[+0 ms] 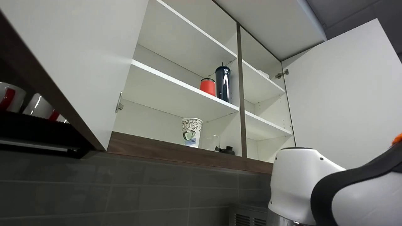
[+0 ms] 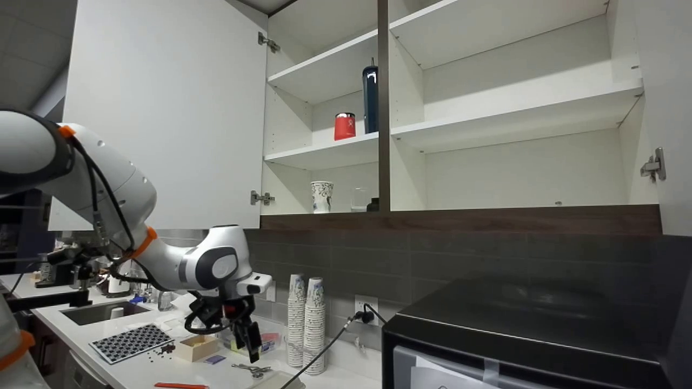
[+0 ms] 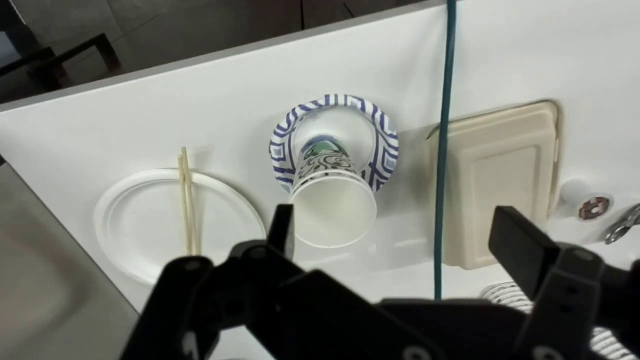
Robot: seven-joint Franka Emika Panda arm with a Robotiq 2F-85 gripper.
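My gripper is open and empty, its black fingers [image 3: 523,251] spread wide in the wrist view. A white paper cup [image 3: 334,211] with a swirl pattern stands mouth up on a blue-and-white patterned paper plate or bowl [image 3: 388,153]. In the image, its rim lies just beyond the left finger, well away from the right one; contact cannot be judged. Exterior view 2 has the gripper [image 2: 250,347] pointing down over the white counter. That view does not clearly show this cup. In exterior view 1 the fingers are out of frame.
Chopsticks [image 3: 188,204] rest on a white plate [image 3: 111,222]. A teal cable [image 3: 444,138] crosses beside a beige container [image 3: 510,180]. Tall cup stacks [image 2: 315,330] stand near the wall. Above, the open cabinet holds a red tumbler [image 2: 345,126] and another patterned cup [image 2: 321,196].
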